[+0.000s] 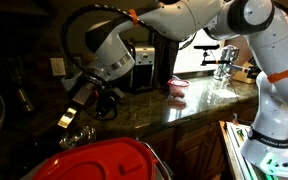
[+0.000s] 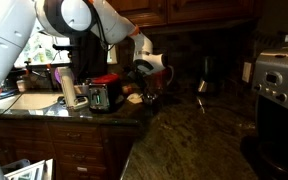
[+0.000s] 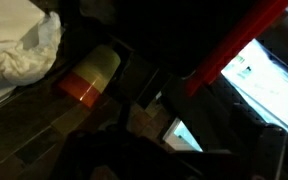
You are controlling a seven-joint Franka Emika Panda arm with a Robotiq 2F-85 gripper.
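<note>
My gripper (image 1: 82,112) hangs low over the left part of the counter, beside and slightly above a shiny metal bowl (image 1: 79,134). A pale fingertip (image 1: 65,119) shows at its lower left. In exterior view 2 the gripper (image 2: 152,92) is small and dark against the back wall. The wrist view is very dark; the fingers blend into shadow, so their spacing and anything between them cannot be made out. A red and tan item (image 3: 90,75) and a crumpled white cloth or paper (image 3: 32,55) lie in that view's upper left.
A large red tray-like object (image 1: 104,158) fills the near foreground. Farther right along the counter (image 1: 216,99) stand a pink bowl (image 1: 179,88) and a knife block (image 1: 246,73). A silver appliance (image 2: 279,75) occupies the right of exterior view 2, with broad counter space before it.
</note>
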